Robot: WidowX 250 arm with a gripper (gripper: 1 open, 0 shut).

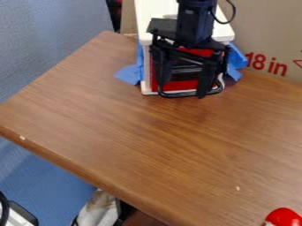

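Observation:
A black gripper (189, 71) hangs from the dark arm at the top of the view, in front of a white box with a red front panel (177, 85) at the back of the wooden table. It overlaps the red panel and a black looped frame there; whether it touches them or holds anything between its fingers I cannot tell. Blue tape (129, 74) lies at both sides of the box.
The wooden table (141, 150) is clear in the middle and front. A red rounded object (283, 218) sits at the bottom right corner. A cardboard box (267, 35) with red print stands behind on the right.

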